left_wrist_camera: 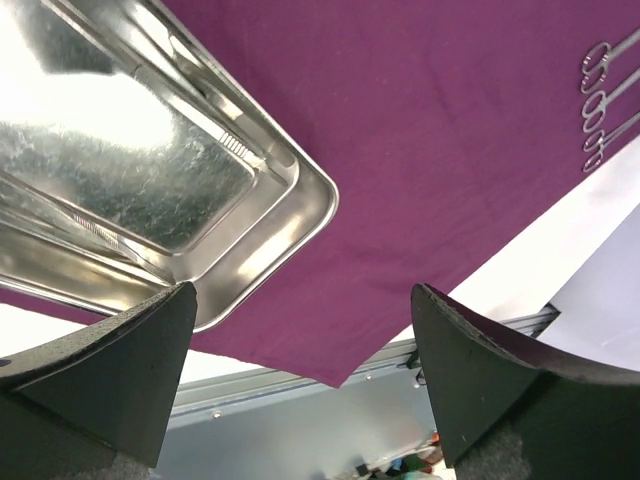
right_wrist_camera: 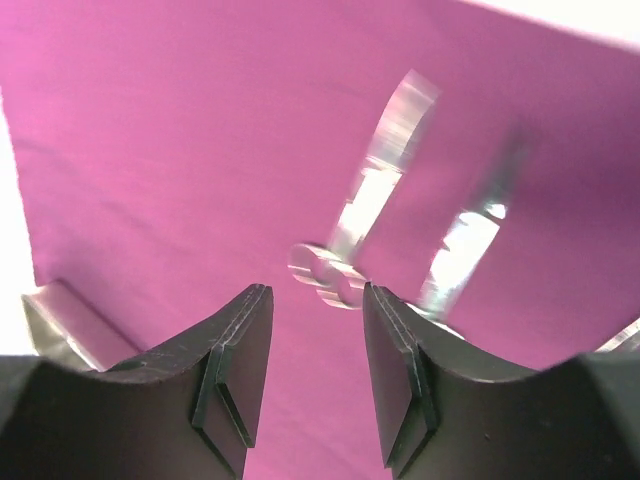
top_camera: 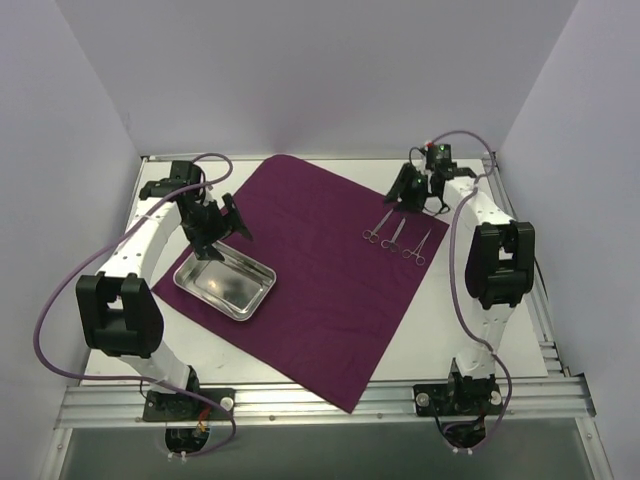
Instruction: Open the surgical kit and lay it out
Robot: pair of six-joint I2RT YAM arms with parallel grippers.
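Observation:
A shiny metal tray (top_camera: pixel 235 285) rests on the left part of the purple cloth (top_camera: pixel 320 290). Two slim instruments lie inside it, one along the right wall (left_wrist_camera: pixel 238 147), another along the near wall (left_wrist_camera: pixel 98 232). Over the tray's far end, my left gripper is open and empty. Three ring-handled instruments lie side by side on the cloth at right: one left (top_camera: pixel 378 226), one middle (top_camera: pixel 394 236), one right (top_camera: pixel 417 249). Beyond them hovers my right gripper, fingers apart, nothing held. The right wrist view is blurred.
White table (top_camera: pixel 470 330) shows around the cloth, and a metal rail (top_camera: pixel 300 408) runs along the front edge. Grey walls close off the sides and back. The cloth's middle and front are bare.

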